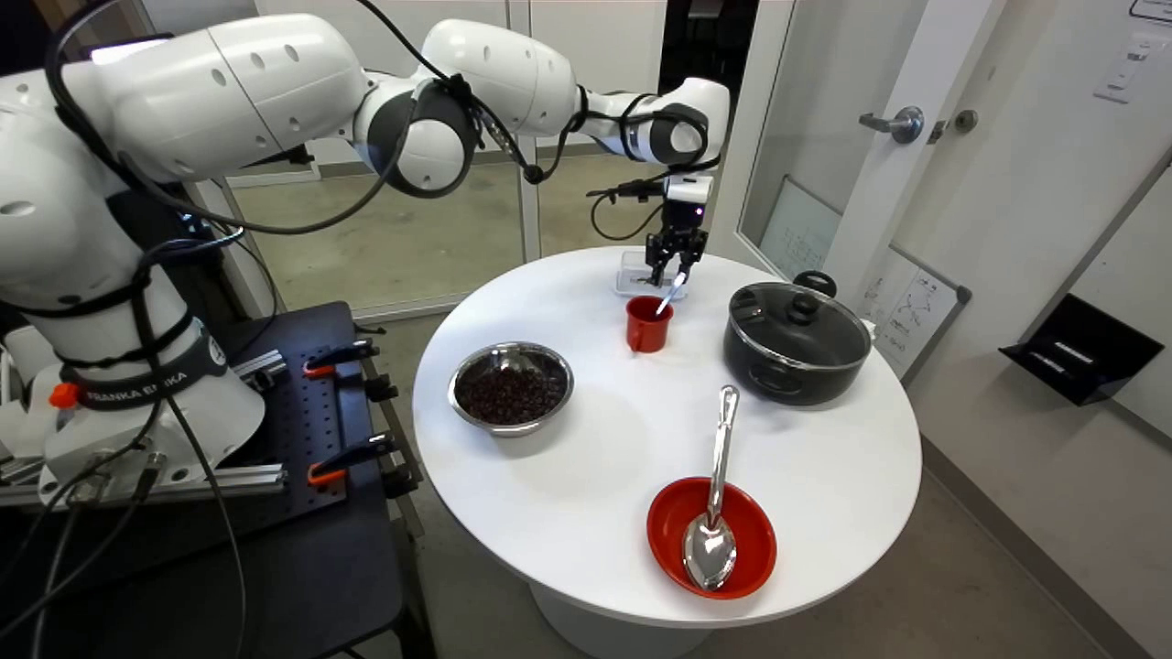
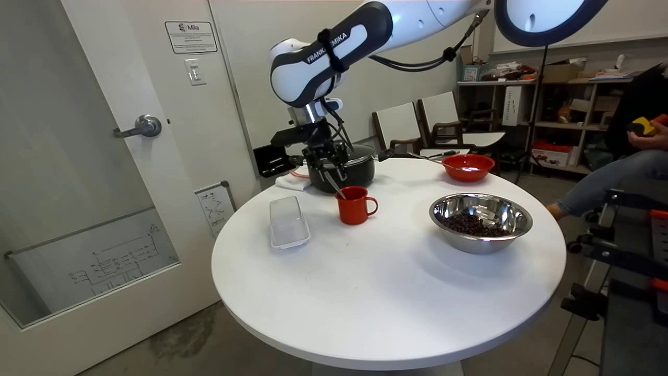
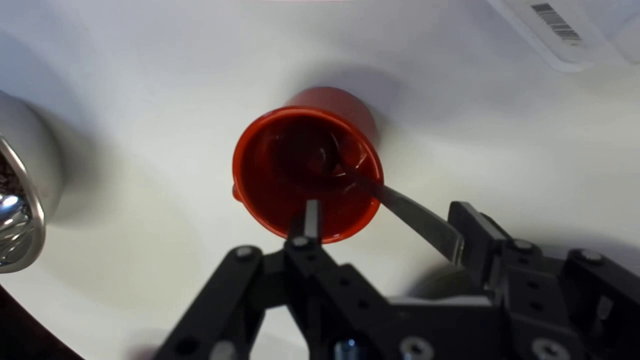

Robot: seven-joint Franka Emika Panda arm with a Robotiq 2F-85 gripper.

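Observation:
A red mug (image 1: 648, 326) stands upright on the white table, its handle showing in exterior view 2. Inside the mug (image 3: 309, 168) leans a metal utensil (image 3: 420, 219), its handle sticking out over the rim. My gripper is above the mug's edge with its fingers apart. The utensil's handle end lies between them, close to the right finger (image 3: 471, 240) in the wrist view; whether they touch, I cannot tell. The left finger (image 3: 312, 222) overlaps the near rim of the mug in that view. The utensil's lower end is dim inside the mug.
A clear plastic container (image 2: 289, 222) sits close to the mug. Also on the table are a lidded black pot (image 1: 799, 340), a steel bowl (image 1: 512, 423) of dark pieces, and a red bowl (image 1: 665, 533) with a large spoon (image 1: 720, 483). The table's centre is clear.

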